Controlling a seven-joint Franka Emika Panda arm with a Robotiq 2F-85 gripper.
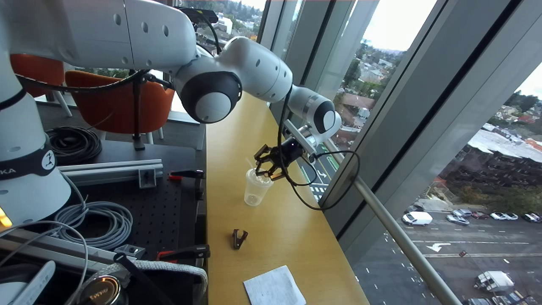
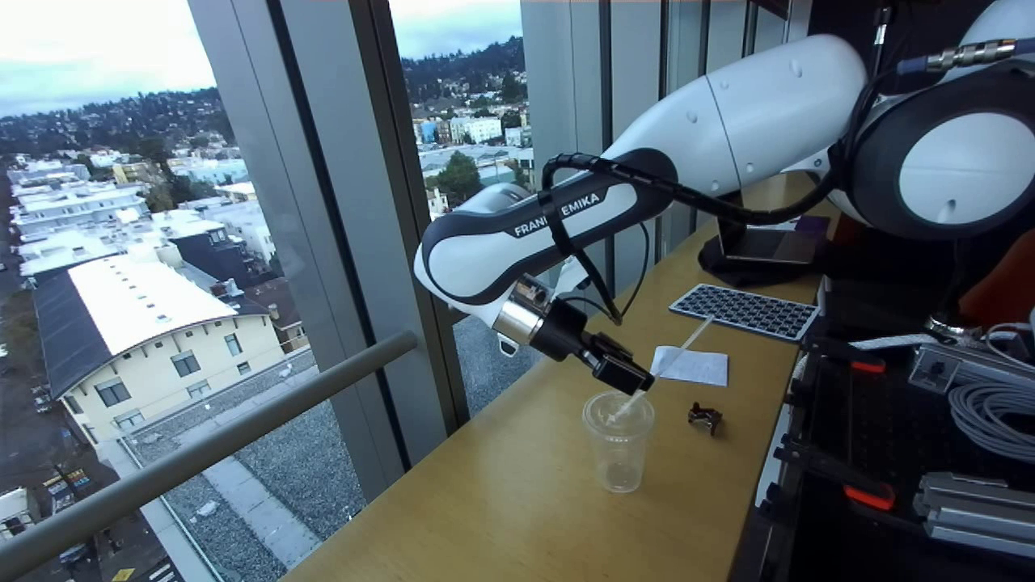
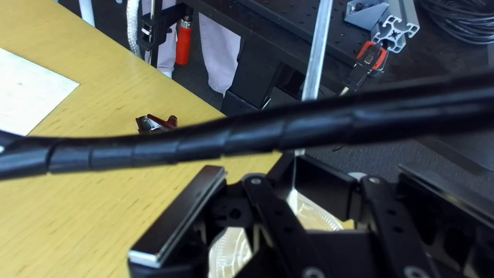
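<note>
A clear plastic cup (image 1: 257, 189) with a lid is upright over the wooden table; whether its base touches the wood I cannot tell. A pale straw (image 2: 686, 341) slants up out of the lid. Just above the lid, my gripper (image 2: 642, 383) is shut on the straw. In the wrist view the straw (image 3: 318, 51) rises from between the fingertips, and part of the lid (image 3: 317, 214) shows beneath them. My black fingers hide the rest of the cup there.
A small dark clip (image 1: 239, 239) and a white paper (image 1: 275, 286) lie on the table (image 1: 228, 274). A keyboard (image 2: 745, 310) sits farther along. Windows and a rail (image 1: 406, 244) border one side, a black workbench (image 1: 167, 213) the other.
</note>
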